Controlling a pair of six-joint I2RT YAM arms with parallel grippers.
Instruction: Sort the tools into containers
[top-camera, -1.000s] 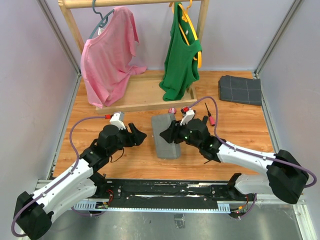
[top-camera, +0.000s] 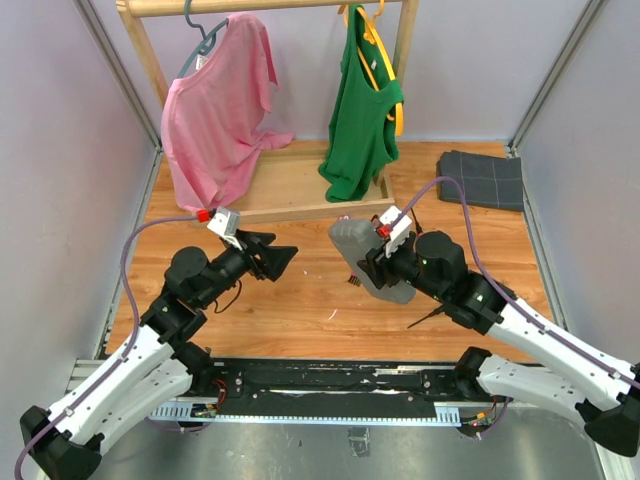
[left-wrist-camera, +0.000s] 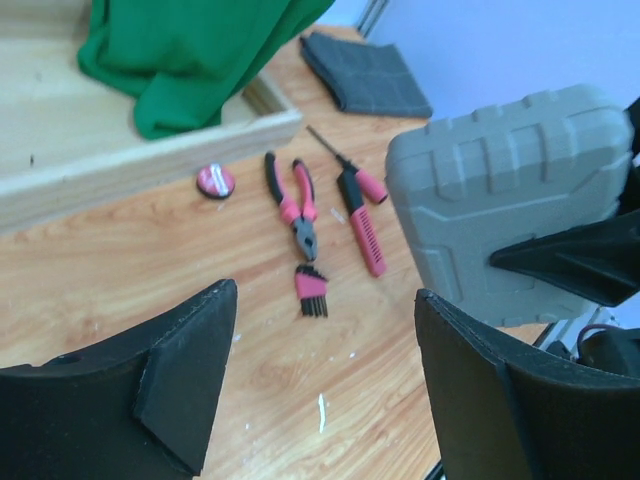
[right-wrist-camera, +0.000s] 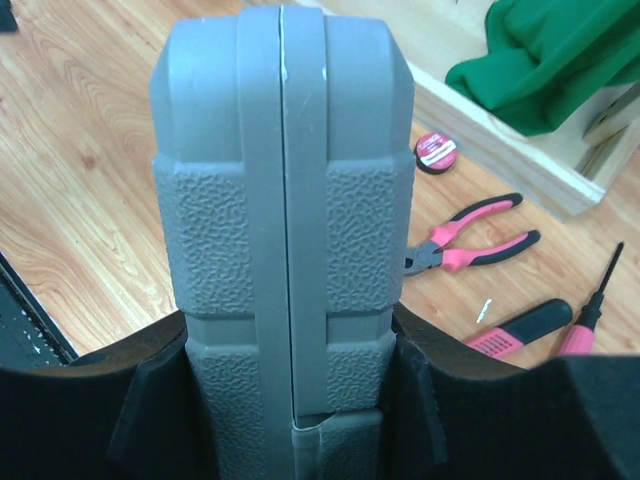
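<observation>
A closed grey plastic case (top-camera: 372, 258) is raised above the table, and my right gripper is shut on it, one finger on each side. My left gripper stands open with nothing between its fingers, to the left of the case. On the wood, the left wrist view shows pink-and-black pliers (left-wrist-camera: 298, 212), a pink-handled screwdriver (left-wrist-camera: 362, 178), a knife-like tool with a pink and black handle (left-wrist-camera: 362, 222), a small pink brush-like piece (left-wrist-camera: 311, 291) and a round pink tape (left-wrist-camera: 215, 181). In the top view the case and right arm hide most of these.
Behind the tools stands a wooden clothes rack (top-camera: 300, 213) with a pink shirt (top-camera: 222, 115) and a green top (top-camera: 362, 110) hanging from it. Folded dark cloth (top-camera: 480, 180) lies at the back right. The table's front middle (top-camera: 300, 330) is mostly bare.
My right gripper has carried the grey case to the right and up, and the case has tilted. The left arm has shifted only slightly.
</observation>
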